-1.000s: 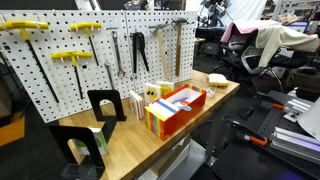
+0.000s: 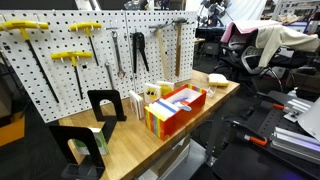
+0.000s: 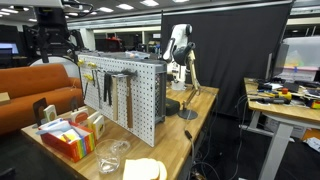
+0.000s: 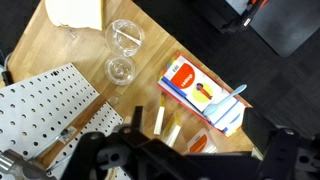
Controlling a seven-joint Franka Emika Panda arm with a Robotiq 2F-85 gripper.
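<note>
In the wrist view, the two dark fingers of my gripper stand wide apart at the bottom edge, with no object held between them. Beyond them lies a red and yellow striped box [image 2: 175, 119], open at the top, on the wooden bench. Inside it are white and coloured cards or packets [image 4: 197, 85] and a light blue utensil [image 4: 222, 106], possibly a spoon. In exterior view 2 the dark arm [image 3: 50, 42] hangs at the upper left, above the box and clear of the bench.
A white pegboard [image 4: 45, 115] with hanging tools rises along the bench. Black bookends [image 2: 84, 145] stand left of the box. Clear round dishes [image 4: 121, 71] and a pale yellow block or sponge [image 3: 142, 168] lie farther along. Some wood [image 4: 150, 60] between is bare.
</note>
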